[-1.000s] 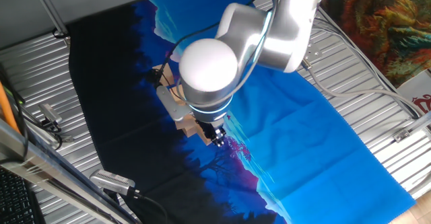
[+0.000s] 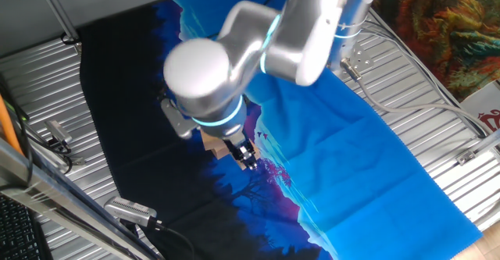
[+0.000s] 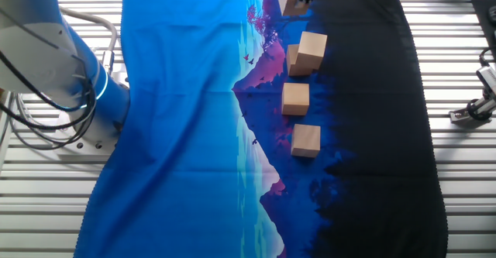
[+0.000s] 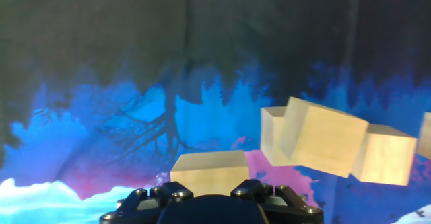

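Note:
My gripper reaches in at the bottom edge of the wrist view, close to a pale wooden block (image 4: 210, 173). The fingers overlap this block's near edge, and whether they are open or shut on it does not show clearly. In exterior view 2 only the dark gripper tip appears at the top edge, beside the same block (image 3: 290, 1). Farther along, a block (image 3: 312, 45) overlaps another block (image 3: 293, 61) and seems to rest on it, turned at an angle. Two more blocks (image 3: 295, 95) stand separately in the row.
A printed cloth (image 3: 186, 118) with blue and black areas covers the slatted metal table (image 2: 101, 158). Wide bare cloth lies on both sides of the row. A grey device (image 2: 129, 211) with a cable sits at the cloth's edge.
The arm's wrist and forearm have shifted left and slightly up in exterior view 1. The gripper tip has moved only a little, leftward. No block visibly moves.

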